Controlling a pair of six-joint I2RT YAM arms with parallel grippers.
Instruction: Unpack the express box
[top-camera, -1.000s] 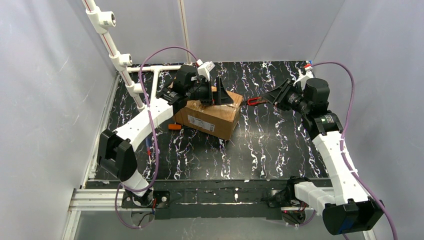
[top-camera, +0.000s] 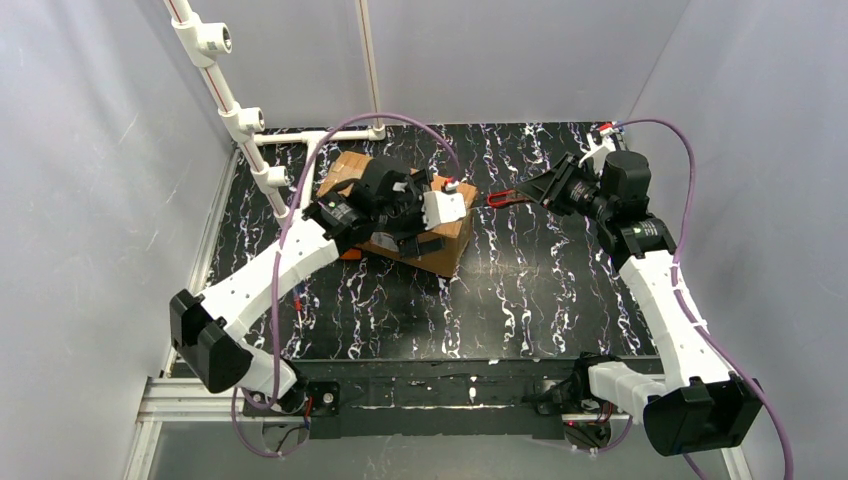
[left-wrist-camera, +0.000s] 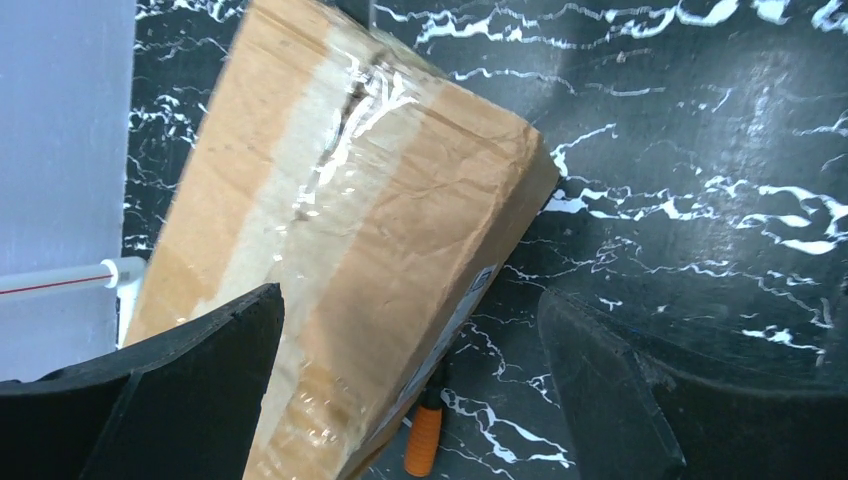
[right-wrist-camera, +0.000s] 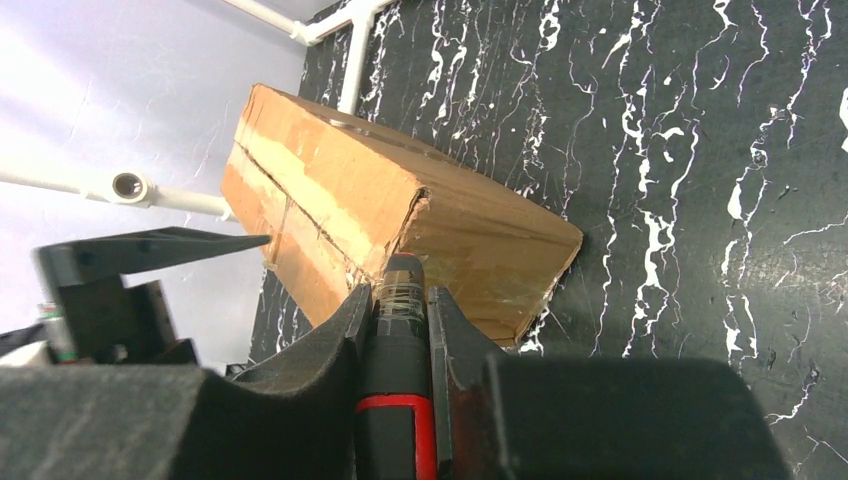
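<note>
A taped cardboard box (top-camera: 440, 255) sits at the back centre of the marble table, its taped top (left-wrist-camera: 370, 200) filling much of the left wrist view. My left gripper (top-camera: 420, 230) hangs over the box, open, with nothing between its fingers. My right gripper (top-camera: 550, 190) is shut on a black-and-red tool (top-camera: 505, 198), whose dark tip (right-wrist-camera: 403, 275) points at the box's right end and seam. Whether it touches cannot be told.
An orange-handled tool (left-wrist-camera: 423, 440) lies beside the box, and another tool (top-camera: 297, 300) lies to the left. White pipe frames (top-camera: 310, 136) border the back left. The table's front and right are clear.
My left gripper has swung round and lowered over the box, the arm shifting toward the front left. My right arm has moved slightly, still with the tool.
</note>
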